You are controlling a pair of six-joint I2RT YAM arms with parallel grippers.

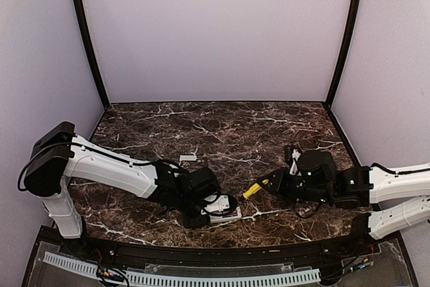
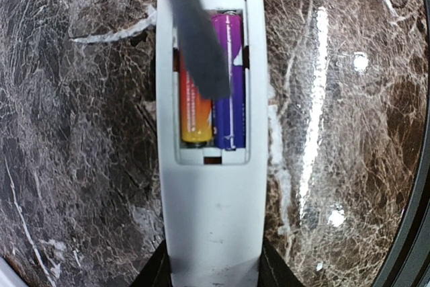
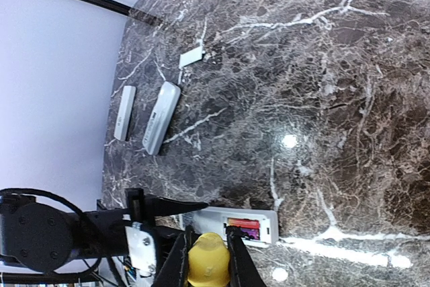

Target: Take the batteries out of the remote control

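A white remote control (image 2: 213, 199) lies with its battery compartment uncovered. Inside sit an orange-yellow battery (image 2: 196, 119) and a purple battery (image 2: 229, 89), side by side. My left gripper is shut on the remote's plain end, a finger at each side. Up and to the right of the remote in the top view, my right gripper is shut on a yellow-handled tool (image 1: 251, 191). A blurred dark shaft (image 2: 195, 38), seemingly the tool's, crosses over the compartment in the left wrist view and partly hides both batteries. Whether its tip touches them I cannot tell.
A small white piece (image 3: 191, 56), perhaps the battery cover, rests on the dark marbled table. Two further pale, long objects, one with rounded ends (image 3: 161, 117) and one narrower (image 3: 125, 112), lie beyond the left arm. The back of the table is clear.
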